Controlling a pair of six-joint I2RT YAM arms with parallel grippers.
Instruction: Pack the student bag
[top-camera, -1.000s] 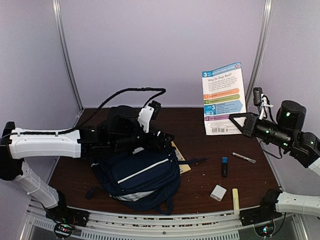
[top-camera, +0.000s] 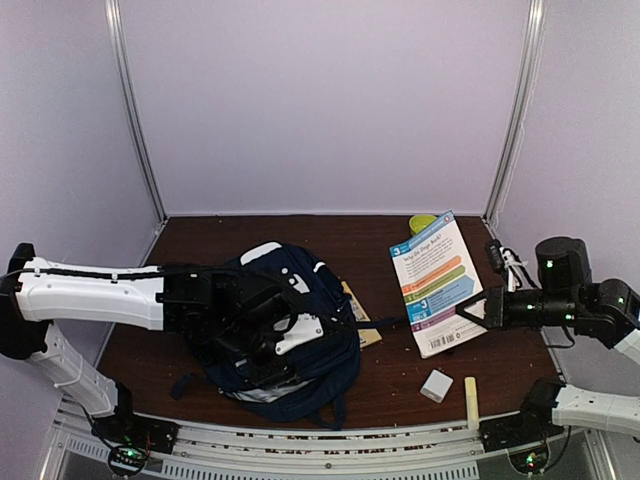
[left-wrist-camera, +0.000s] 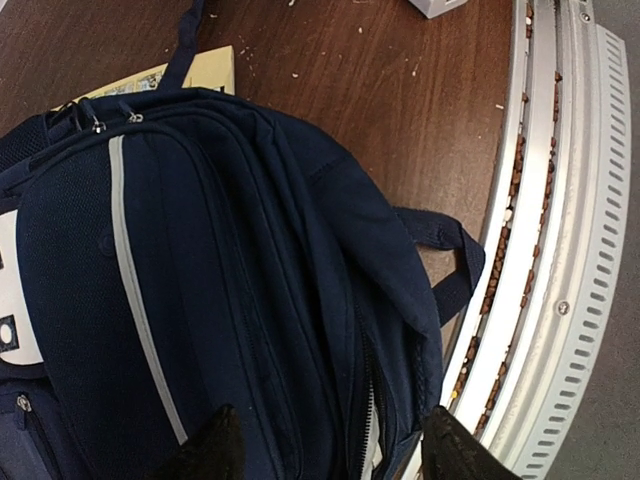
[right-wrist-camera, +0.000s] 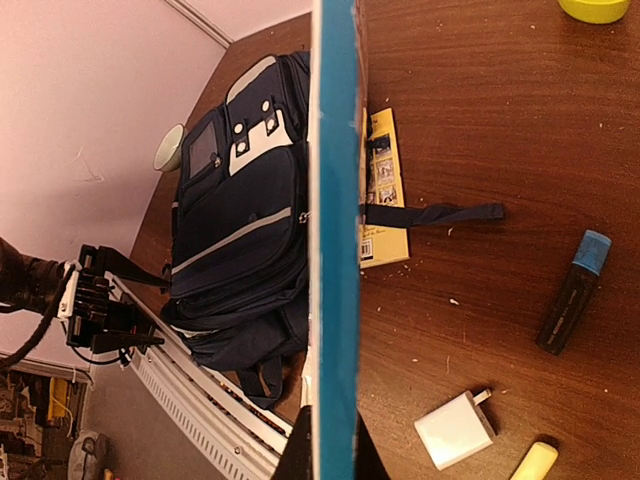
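Note:
The navy backpack (top-camera: 320, 340) lies left of centre on the table, zipper side toward the front in the left wrist view (left-wrist-camera: 250, 290). My left gripper hangs just above its front zipped opening, fingers apart with nothing visible between them. My right gripper is shut on a book (top-camera: 430, 270) with colour bands, held upright over the right of the table; in the right wrist view it shows edge-on. A yellow book (right-wrist-camera: 385, 240) lies beside and partly under the backpack.
A white adapter (right-wrist-camera: 450, 430), a blue-capped marker (right-wrist-camera: 570, 300) and a yellow highlighter (top-camera: 472, 400) lie at front right. A green cup (right-wrist-camera: 592, 8) stands at the back, a pale bowl (right-wrist-camera: 168, 150) beyond the bag. The metal rail (left-wrist-camera: 550, 250) edges the front.
My left gripper has moved down and toward the front of the backpack. The book in my right gripper has come down and slightly left, now over the marker.

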